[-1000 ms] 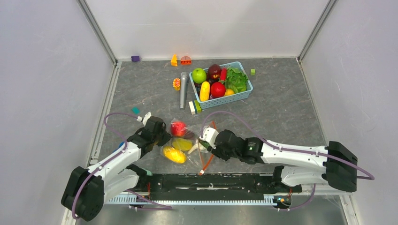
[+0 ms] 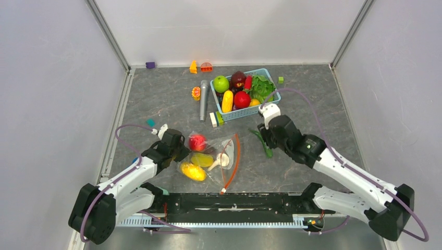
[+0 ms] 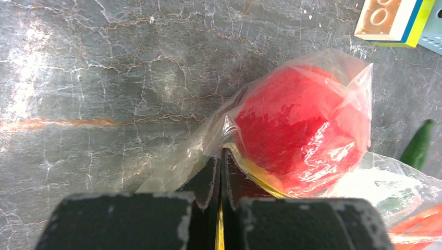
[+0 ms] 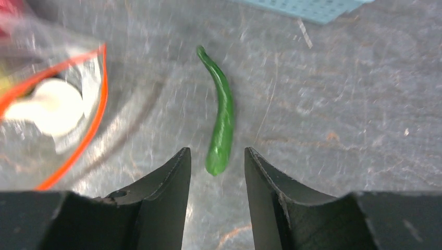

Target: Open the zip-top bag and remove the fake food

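The clear zip top bag (image 2: pixel 232 156) with orange seal holds a red fruit (image 3: pixel 299 125), yellow pieces (image 2: pixel 193 172) and a pale piece (image 4: pixel 58 107). My left gripper is shut at the bag's left side, its fingertips on the crumpled plastic beside the red fruit. My right gripper stands open above and right of the bag, over a green pepper (image 4: pixel 224 120) that it has just let go and that is falling to the mat outside the bag, nothing between its fingers.
A blue basket (image 2: pixel 245 113) full of fake produce stands at the back centre. A grey cylinder (image 2: pixel 203 101) and several toy blocks (image 2: pixel 216 119) lie near it. The mat is clear at the right.
The right arm has moved away from the bag, right and toward the back. The green pepper, earlier in that gripper at the bag's opening, is now in the air, dropping toward the mat. The left arm is unchanged.
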